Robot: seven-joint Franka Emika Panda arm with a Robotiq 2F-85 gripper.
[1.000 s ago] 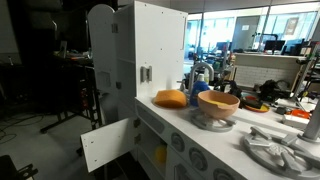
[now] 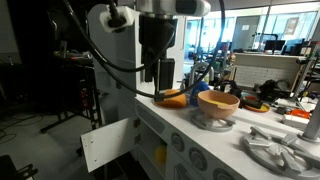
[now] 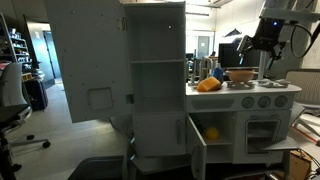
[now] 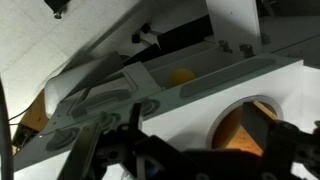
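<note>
My gripper [image 2: 157, 76] hangs open in the air, with nothing seen between its fingers. In exterior view 2 the gripper [image 3: 260, 57] is above the toy kitchen's counter, near an orange bowl [image 3: 241, 75]. That bowl [image 2: 218, 104] sits upright on a round grey burner and has something yellowish inside. An orange object [image 2: 171, 99] lies on the counter left of it, partly behind the hanging cable. From the wrist, the gripper stands over the counter's front; a round orange shape [image 4: 236, 132], partly covered by one finger, shows at right.
A yellow object [image 3: 211, 132] is inside the lower cabinet, whose door [image 3: 198, 148] stands open. The tall white cabinet [image 3: 158, 82] rises left of the counter. A second burner [image 2: 278, 150] bears grey pieces. Blue items [image 2: 202, 78] stand behind the bowl.
The arm has come into exterior view 1 from above, and the gripper has moved lower and to the right, in front of the tall cabinet. The objects on the counter look unmoved.
</note>
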